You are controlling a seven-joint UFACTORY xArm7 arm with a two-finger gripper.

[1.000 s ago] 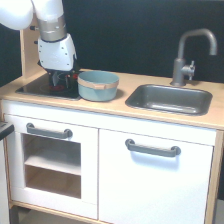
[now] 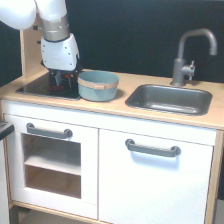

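A blue-green pot (image 2: 98,90) with a pale interior stands upright on the counter, just right of the dark stovetop (image 2: 38,87). My white arm reaches down from the upper left. At its lower end, my dark gripper (image 2: 65,80) is over the stovetop, to the left of the pot. Its fingers are small and dark against the black surface, so whether they are apart or together does not show. No object can be made out between them.
To the right, a steel sink (image 2: 170,98) is set into the wooden counter (image 2: 125,112), with a grey faucet (image 2: 183,70) behind it. Bare counter separates pot and sink. White cabinet doors (image 2: 150,185) with dark handles are below.
The arm and gripper have shifted slightly to the right, nearer the pot. The pot has not visibly moved.
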